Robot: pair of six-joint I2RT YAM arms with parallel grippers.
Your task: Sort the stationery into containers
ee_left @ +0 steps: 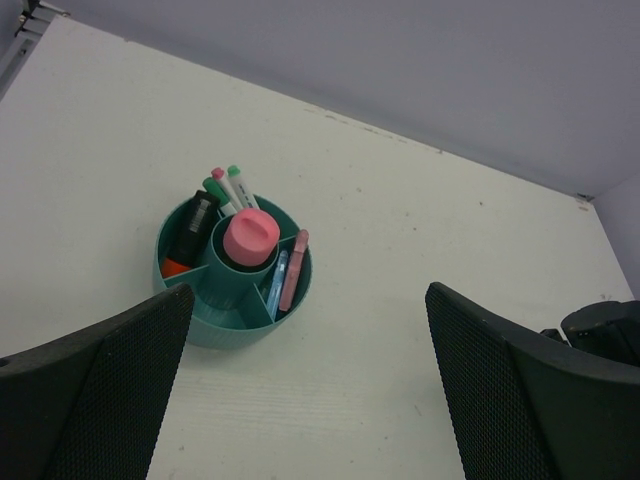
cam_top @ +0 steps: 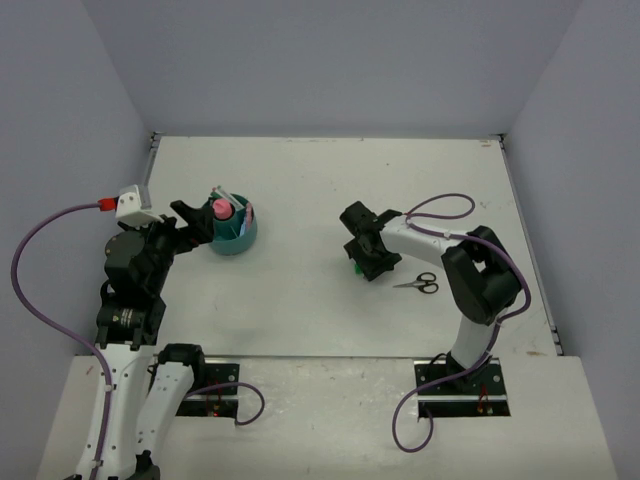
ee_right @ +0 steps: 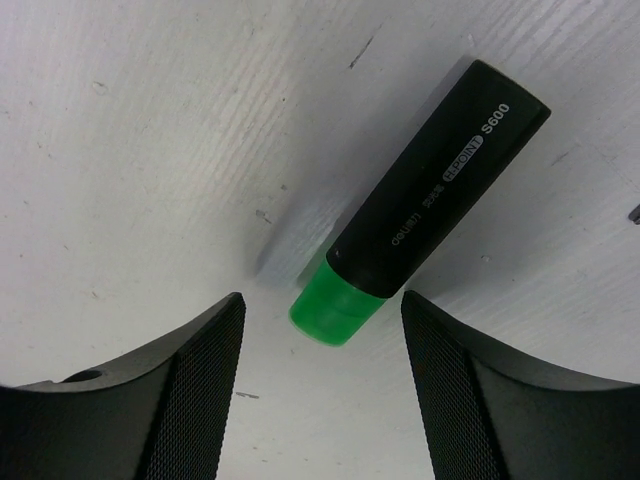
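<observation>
A black highlighter with a green end (ee_right: 425, 200) lies slantwise on the table in the right wrist view. My right gripper is open above it, the green end showing between the fingertips and the black body reaching away to the upper right; no grip on it shows. The round teal divided holder (ee_left: 222, 335) holds a pink cylinder (ee_left: 251, 237), an orange-and-black highlighter (ee_left: 192, 233) and several pens. Wide open and empty, my left gripper hovers near the holder. Scissors (cam_top: 422, 284) lie right of the right gripper.
White table (cam_top: 290, 310) between the holder and the right arm is bare. Grey walls (cam_top: 330, 70) close off the back and both sides. A purple cable (cam_top: 470, 238) loops over the right arm.
</observation>
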